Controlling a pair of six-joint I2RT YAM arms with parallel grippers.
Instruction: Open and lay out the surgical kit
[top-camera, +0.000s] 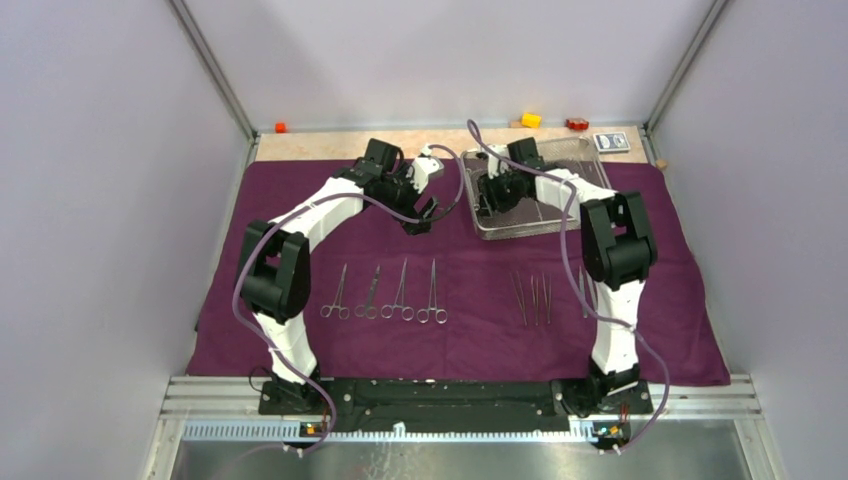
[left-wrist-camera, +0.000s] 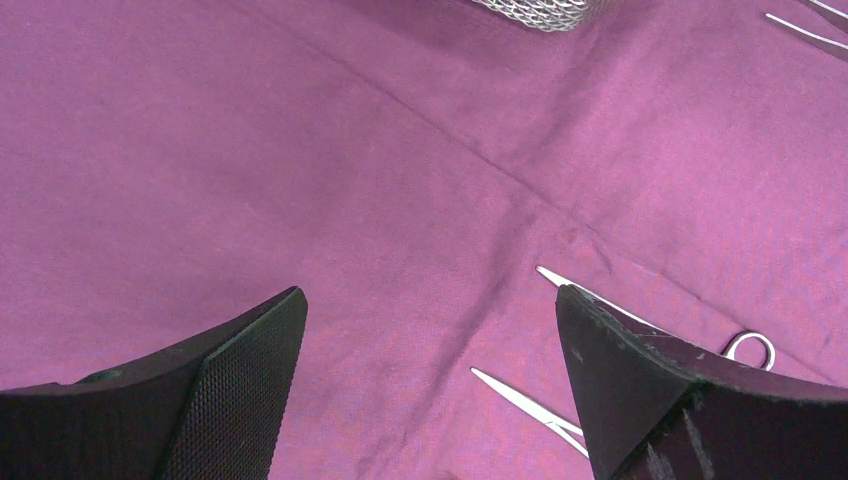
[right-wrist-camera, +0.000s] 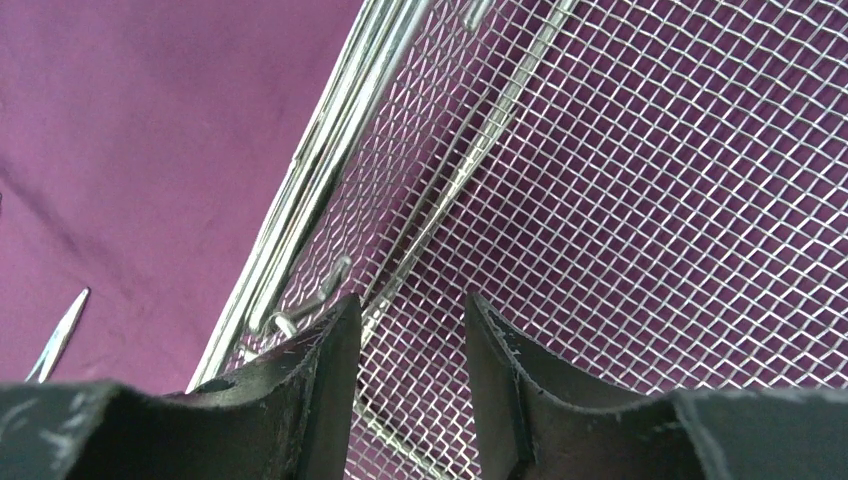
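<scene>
The wire mesh tray (top-camera: 530, 228) sits at the back right on the purple cloth. My right gripper is inside it at the left end, fingers part open over the mesh floor and metal bars along the wall, with nothing clearly between them. My left gripper stands open and empty over cloth, left of the tray. Several scissor-like instruments (top-camera: 398, 300) lie in a front-left row; several slim tweezer-like instruments (top-camera: 535, 300) and longer pieces (top-camera: 583, 300) lie at front right.
Small orange (top-camera: 280, 128), yellow (top-camera: 531, 120) and red (top-camera: 577, 124) objects and a framed card (top-camera: 611, 142) stand on the back strip. The cloth's back-left part and centre are clear; purple cables loop over both arms.
</scene>
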